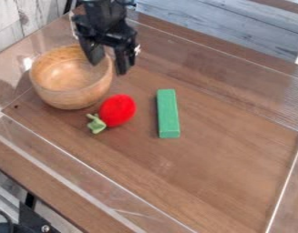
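My black gripper (109, 55) hangs open at the upper edge of a wooden bowl (68, 88), over its right rim. A red vegetable (118, 110) with a green stem lies on the table just outside the bowl, to its lower right, below and apart from the gripper. A green rectangular block (169, 114) lies farther right.
The wooden tabletop (218, 168) is otherwise clear on the right and toward the front. A pale plank wall runs along the back and upper left. The table's edge is at the lower left.
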